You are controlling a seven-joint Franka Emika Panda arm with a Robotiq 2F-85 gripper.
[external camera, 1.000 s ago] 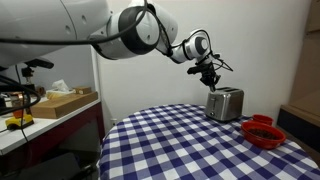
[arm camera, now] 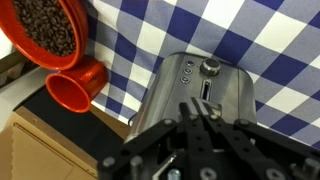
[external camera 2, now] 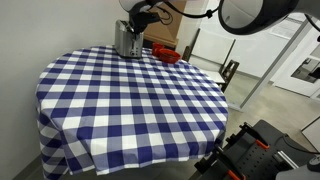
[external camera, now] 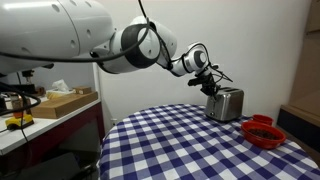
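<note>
A silver toaster (external camera: 229, 103) stands upright at the table's far side. From above in the wrist view, the toaster (arm camera: 180, 95) shows its control end, with a round silver knob, a lever slot and a row of small buttons (arm camera: 186, 72). My gripper (external camera: 211, 89) is shut, pointing down close to the toaster's left end in exterior view 1. Nothing shows between its fingers. Whether it touches the toaster cannot be made out. In exterior view 2 the toaster (external camera 2: 125, 42) is partly behind the gripper.
A red bowl (arm camera: 45, 28) of brown beans and a red mug (arm camera: 77, 86) are beside the toaster. A cardboard box (arm camera: 40, 150) lies beyond them. Most of the blue-checked tablecloth (external camera 2: 120, 100) is clear.
My arm has come lower and slightly to the left in exterior view 1, bringing the gripper down toward the toaster's near end. The toaster and bowl have stayed put.
</note>
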